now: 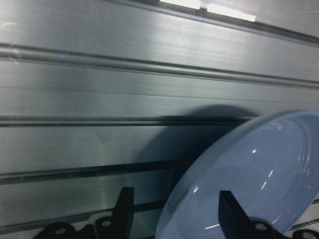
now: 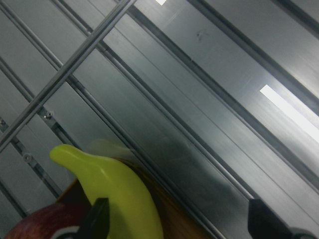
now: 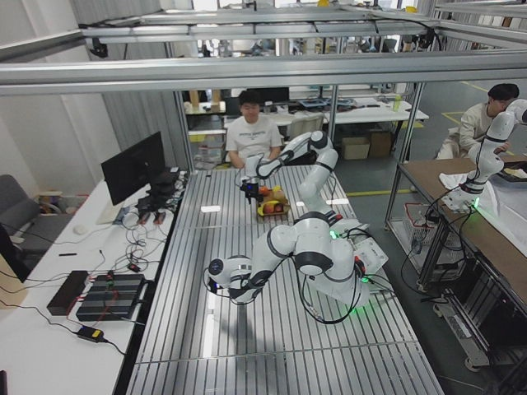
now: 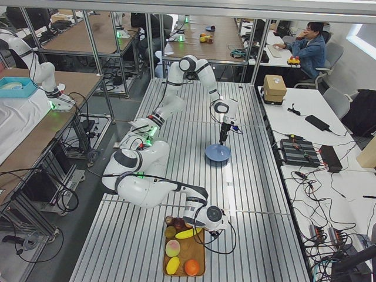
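Observation:
A blue plate (image 4: pixel 217 151) lies on the slatted metal table, its rim (image 1: pixel 189 196) between the open fingers of my left gripper, which is low over it. In the camera right view that gripper (image 4: pixel 223 143) reaches down from above at the plate's far side. A wooden tray (image 4: pixel 194 252) holds a banana (image 4: pixel 187 233), an orange (image 4: pixel 191 267), a peach (image 4: pixel 173 248), a lemon (image 4: pixel 173 265) and darker fruits. My right gripper is open above the tray, the banana (image 2: pixel 122 199) below its left finger, with a red fruit (image 2: pixel 45 224) beside it.
The slatted table between plate and tray is clear. A white side table (image 4: pixel 317 123) with cables and electronics runs along one side. A person (image 3: pixel 251 136) sits beyond the table's far end.

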